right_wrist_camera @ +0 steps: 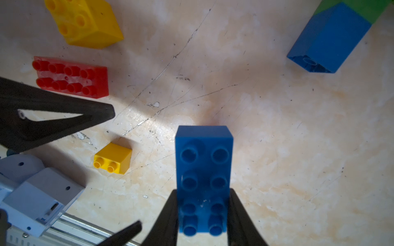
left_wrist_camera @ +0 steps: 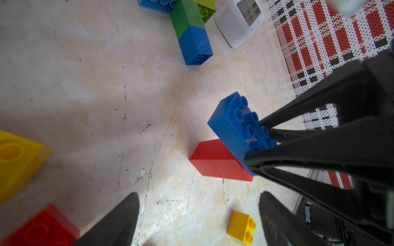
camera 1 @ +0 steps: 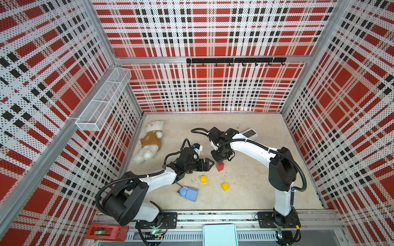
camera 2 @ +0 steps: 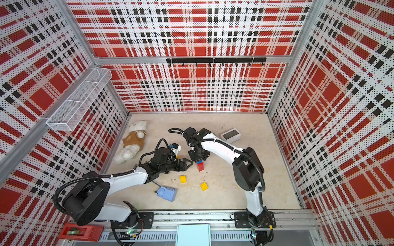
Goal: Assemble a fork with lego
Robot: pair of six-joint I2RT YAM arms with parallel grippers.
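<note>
My right gripper is shut on a blue brick (right_wrist_camera: 204, 137), its studs facing the right wrist camera. Behind this blue brick in the left wrist view is a red brick (left_wrist_camera: 217, 160), against its underside; whether they are joined, I cannot tell. To their left, my left gripper stands open with nothing between its fingers. Blue (left_wrist_camera: 195, 45), green (left_wrist_camera: 186, 18) and yellow (left_wrist_camera: 208, 9) bricks sit together at the top of the left wrist view. Loose on the table are another red brick (right_wrist_camera: 98, 82), a large yellow brick (right_wrist_camera: 98, 28) and two small yellow bricks (right_wrist_camera: 117, 155).
A pale blue device (camera 1: 188, 193) lies at the front left. The plush toy (camera 1: 151, 141) is at the back left, and a white device with a screen (camera 2: 231, 135) stands behind the right arm. The table's right side is mostly clear.
</note>
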